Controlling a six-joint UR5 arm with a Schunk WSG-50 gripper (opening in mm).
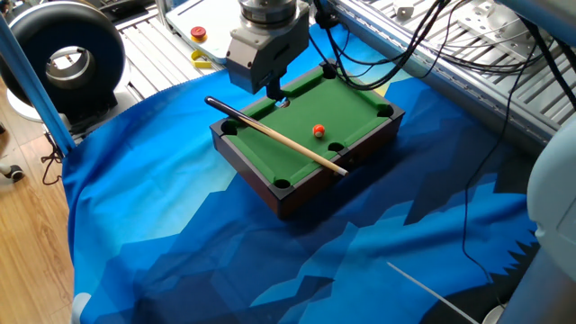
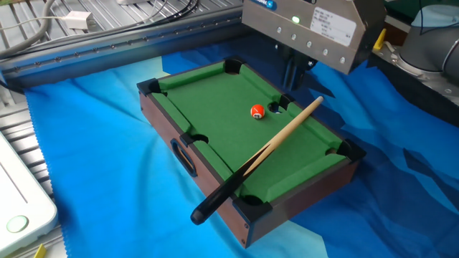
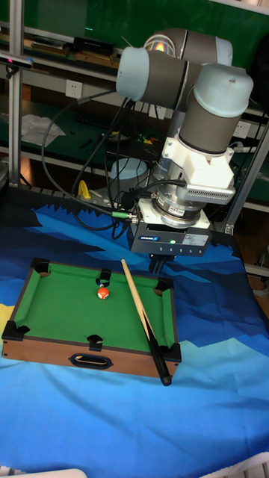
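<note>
My gripper [image 2: 292,80] points down high above the small pool table [image 1: 261,178]. Its dark fingers look close together in exterior view 2, but the gap cannot be made out; nothing shows held. A blue-and-white ball [image 1: 283,103] sits at a pocket, close to the fingertips in exterior view 1. Out on the green cloth rests an orange-red ball [image 2: 257,112], apart from the gripper. The cue [image 3: 139,303] lies slantwise across the table, its black butt overhanging one long rail and its pale tip the other.
Blue patterned cloth [image 1: 162,216] surrounds the table, with free room in front. Black cables [image 1: 396,67] hang beside the gripper. A thin white rod [image 1: 432,292] lies on the cloth; a red emergency button [image 1: 198,33] stands at the back.
</note>
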